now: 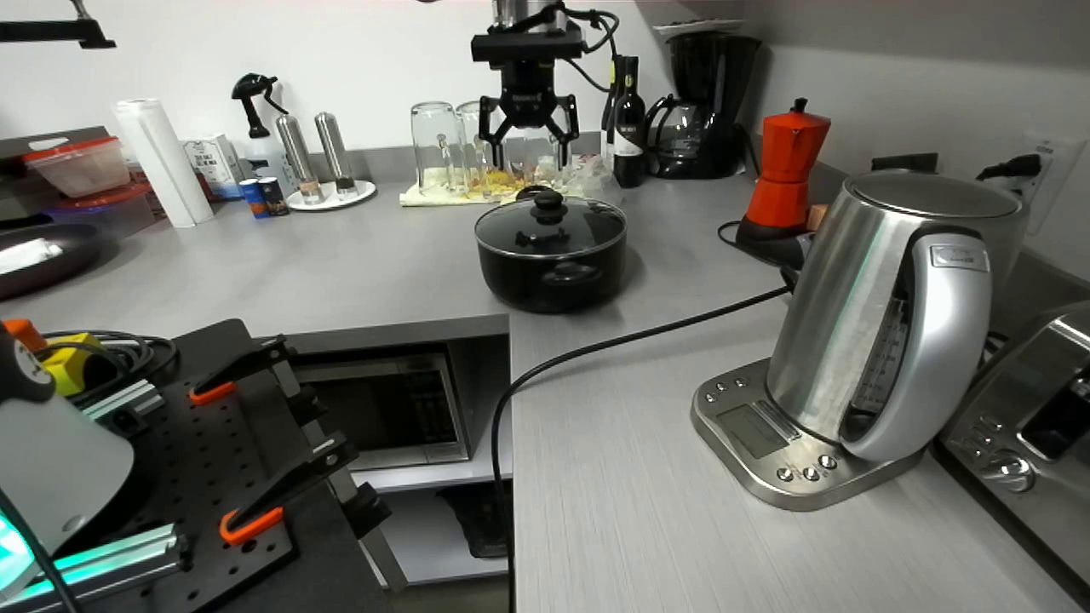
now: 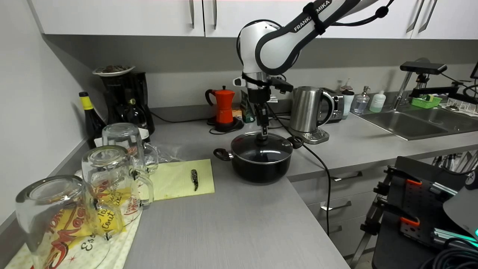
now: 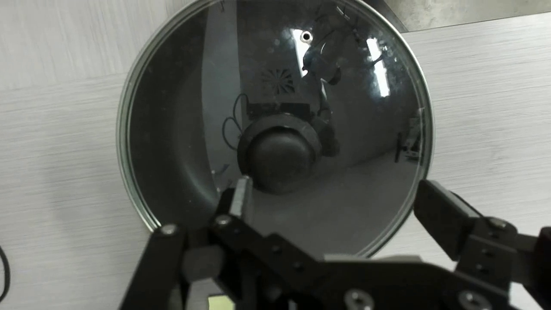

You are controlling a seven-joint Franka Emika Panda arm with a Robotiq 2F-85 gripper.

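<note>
A black pot (image 1: 553, 277) stands on the counter, covered by a glass lid (image 1: 588, 233) with a round black knob (image 1: 549, 205). My gripper (image 1: 530, 163) hangs over it, pointing down with its fingers spread and nothing between them. In exterior view 2 the gripper (image 2: 263, 133) appears just above the lid, overlapping the knob, so contact cannot be judged there. The wrist view has the knob (image 3: 282, 157) near the middle of the lid (image 3: 330, 217), with one finger (image 3: 240, 199) over the lid and the other toward its right rim.
Glass mugs (image 2: 109, 166) stand beside a yellow cloth (image 2: 181, 175) holding a small dark object (image 2: 194, 179). A kettle (image 1: 869, 317) and its black cord (image 1: 654, 329) lie to one side. The counter left of the pot (image 1: 358, 266) has glass mugs and a yellow cloth on it.
</note>
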